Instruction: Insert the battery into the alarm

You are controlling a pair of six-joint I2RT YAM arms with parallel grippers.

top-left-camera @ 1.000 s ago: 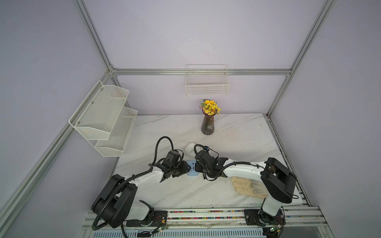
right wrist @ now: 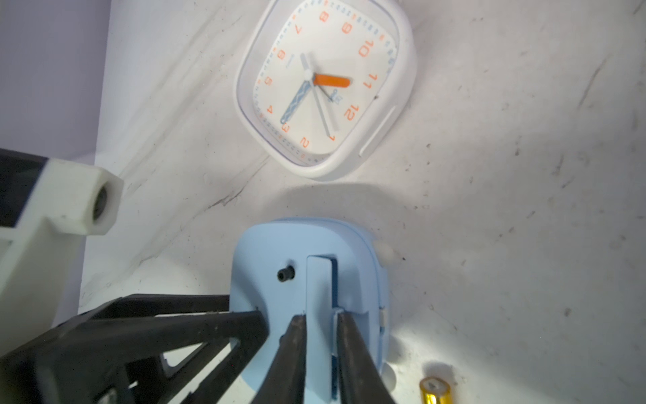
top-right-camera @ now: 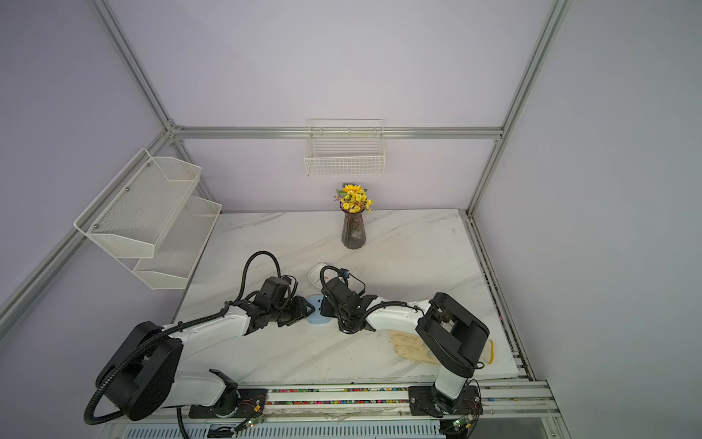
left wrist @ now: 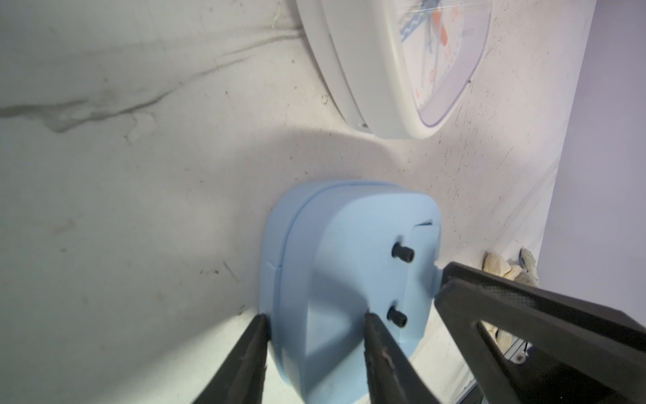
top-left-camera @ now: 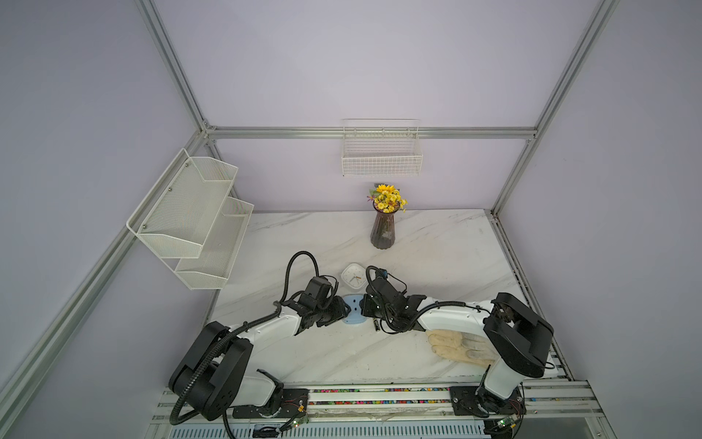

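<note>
The blue alarm [left wrist: 343, 262] lies back-up on the table, with a narrow cover piece [right wrist: 319, 289] along one side and black screw posts. In the left wrist view my left gripper is shut on its lower edge. My right gripper is at the cover piece, part open; whether it touches it is unclear. A gold battery [right wrist: 436, 394] sits on the table to the right of the alarm in the right wrist view, partly out of frame.
A white clock [right wrist: 326, 84] sits just behind the alarm. A flower vase [top-left-camera: 382, 230] stands at the back centre, and gloves [top-left-camera: 457, 345] lie at the front right under my right arm. The back corners are clear.
My right gripper and arm have shifted slightly to the right in the top left view. My left arm has not moved.
</note>
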